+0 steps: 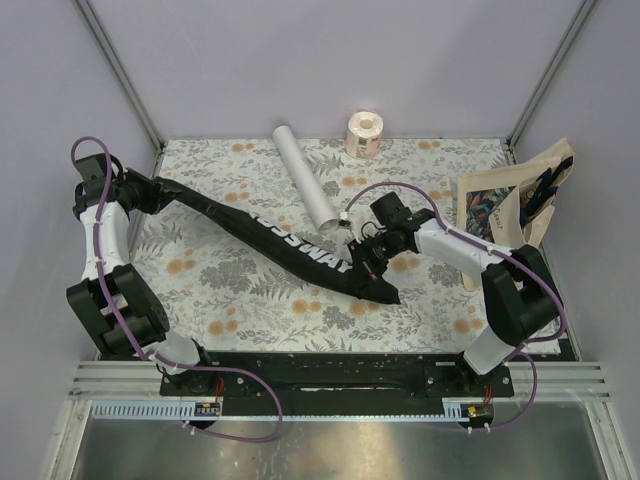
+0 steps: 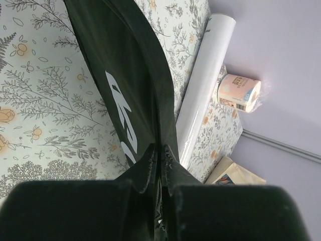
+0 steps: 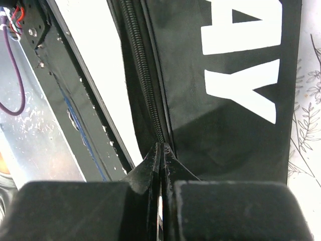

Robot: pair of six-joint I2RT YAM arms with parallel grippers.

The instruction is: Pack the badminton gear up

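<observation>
A long black bag (image 1: pixel 285 247) with white lettering stretches across the patterned mat, its left end raised. That end is pinched by my left gripper (image 1: pixel 167 191), which is shut on the dark fabric (image 2: pixel 163 100) in the left wrist view. Near the bag's right end, my right gripper (image 1: pixel 366 264) points down at it. In the right wrist view, the right gripper has its fingertips together at the zipper (image 3: pixel 140 65) along one edge of the bag. Whether a pull tab sits between them is hidden. The bag's contents cannot be seen.
Behind the bag lies a white tube (image 1: pixel 303 177), its near end close to the fabric. A paper roll (image 1: pixel 364 134) stands at the back. On the right, a tan tote bag (image 1: pixel 513 210) leans with dark items inside. The mat's (image 1: pixel 250 325) front left is clear.
</observation>
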